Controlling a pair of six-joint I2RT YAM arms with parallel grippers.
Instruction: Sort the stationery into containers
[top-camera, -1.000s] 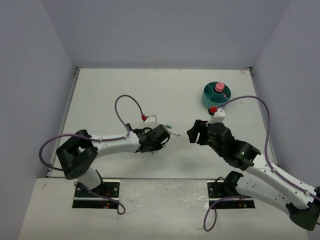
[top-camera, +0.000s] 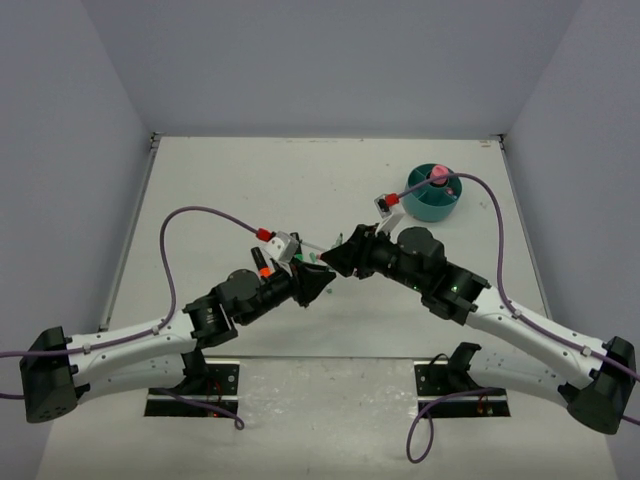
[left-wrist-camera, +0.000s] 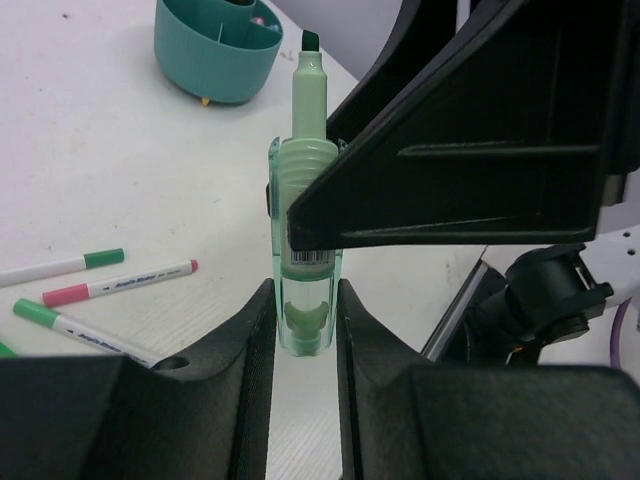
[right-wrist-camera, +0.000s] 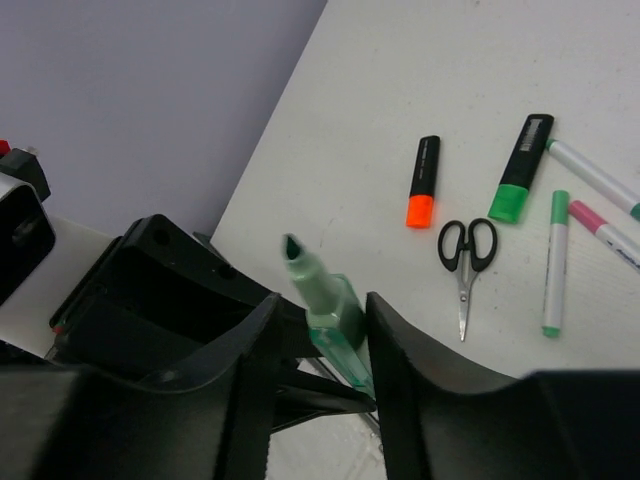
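Observation:
A translucent green highlighter with a dark tip (left-wrist-camera: 310, 95) stands upright, its lower end squeezed by my left gripper. From the right side my right gripper reaches around its body, one finger in front and one behind; whether both pads press on it cannot be told. In the top view the two grippers meet above the middle of the table and hide the highlighter. On the table lie an orange highlighter (right-wrist-camera: 423, 180), a green highlighter (right-wrist-camera: 520, 170), black scissors (right-wrist-camera: 467, 265), green-capped markers (right-wrist-camera: 557, 265) and a pink marker (right-wrist-camera: 605, 235).
A teal divided holder (top-camera: 432, 205) stands at the back right, with something pink in it. The far and left parts of the white table (top-camera: 240, 170) are otherwise bare. Grey walls close off the back and sides.
My left gripper has risen from the table with the green highlighter upright in it. My right gripper has moved left until its fingers straddle the highlighter.

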